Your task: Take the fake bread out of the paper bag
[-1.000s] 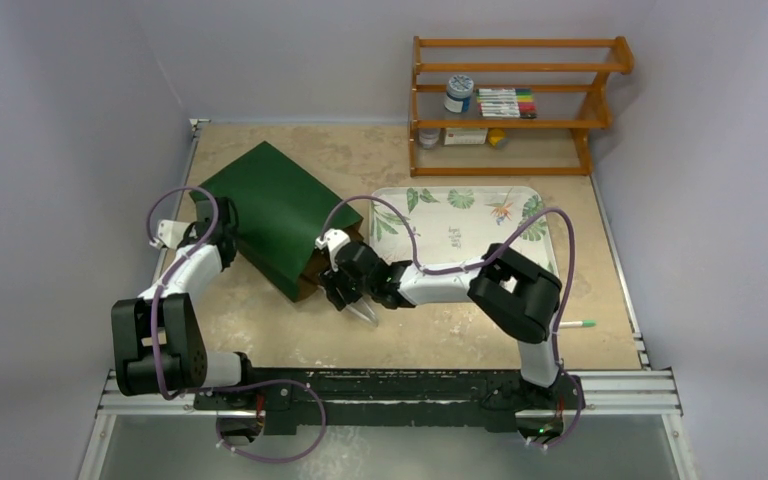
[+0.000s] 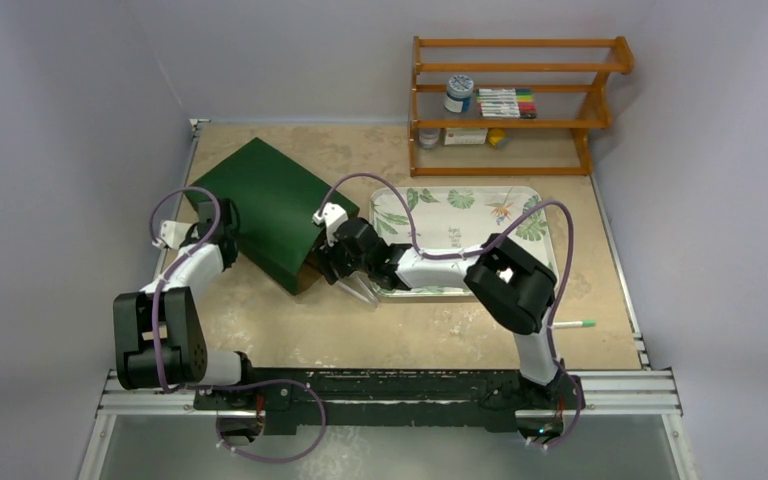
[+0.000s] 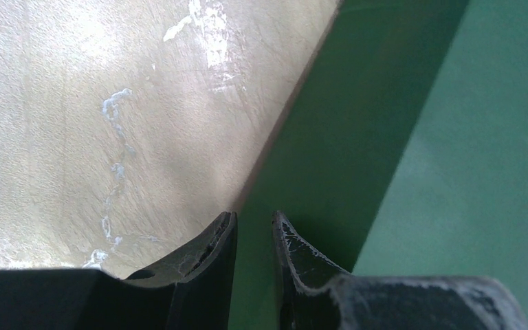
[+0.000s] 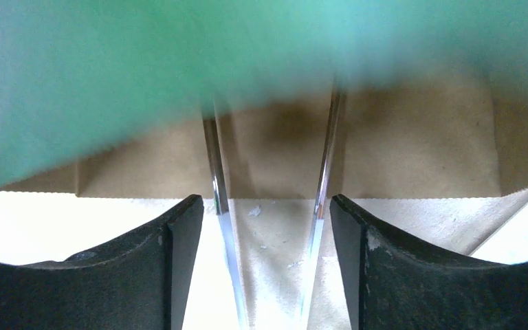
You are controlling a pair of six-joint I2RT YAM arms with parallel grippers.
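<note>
The green paper bag (image 2: 270,205) lies tilted at the left of the table, its brown-lined mouth toward my right arm. My left gripper is shut on the bag's green side, with the paper between its fingertips. At the mouth, my right gripper stands open. Two thin pale strips, like the arms of tongs (image 4: 230,247), run between its fingers into the bag; small gaps show beside them, and whether the fingers touch them is unclear. The bag's brown inside (image 4: 275,165) looks bare where visible. No bread shows in any view.
A white leaf-patterned tray (image 2: 440,215) lies right of the bag, partly under my right arm. Behind it stands a wooden rack (image 2: 515,125) with a jar and pens. A marker (image 2: 575,324) rests at the right. The front centre table is clear.
The right gripper and the pale strips have shifted, overall toward the back of the table. The bag has slid slightly left and back. My left arm has barely moved.
</note>
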